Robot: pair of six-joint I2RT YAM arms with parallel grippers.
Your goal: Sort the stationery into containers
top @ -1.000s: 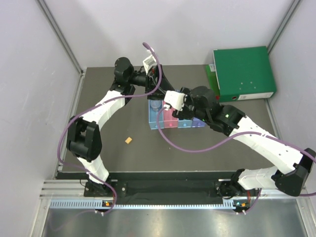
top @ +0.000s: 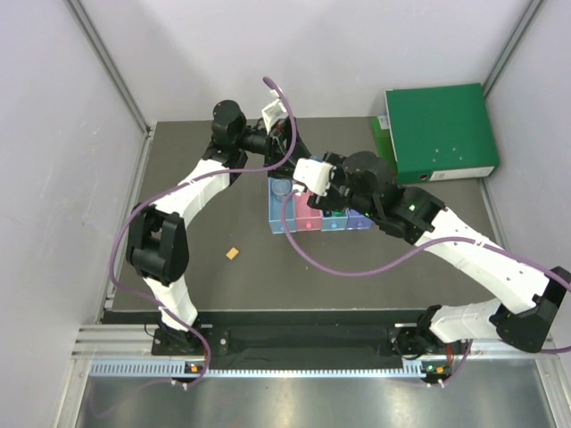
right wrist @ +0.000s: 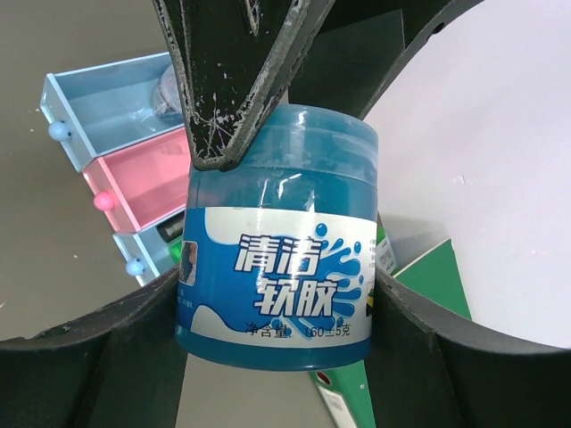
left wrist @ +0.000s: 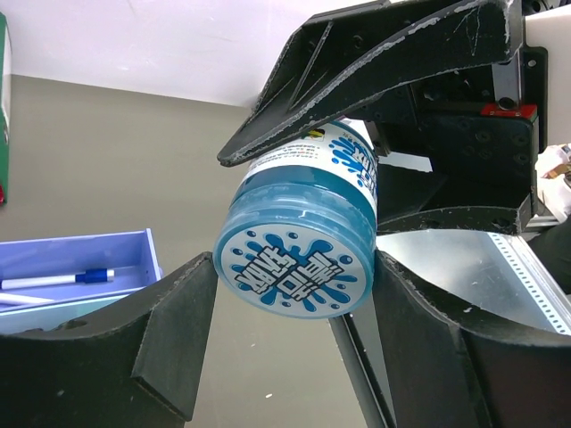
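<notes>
A blue jar of cleaning gel [left wrist: 294, 254] [right wrist: 277, 285] is held up between my two grippers, which meet above the containers in the top view. In the left wrist view my left gripper has its fingers on either side of the jar's lid end; in the right wrist view my right gripper has its fingers around the labelled body. The containers [top: 308, 218] are blue, pink and purple drawers; the purple one [left wrist: 125, 259] holds white pens.
A green binder [top: 442, 129] lies at the back right. A small yellow block [top: 232, 253] lies on the open grey table left of the containers. The front middle of the table is clear.
Over the last second my left arm has shifted slightly to the right in the top view. The right arm has barely moved.
</notes>
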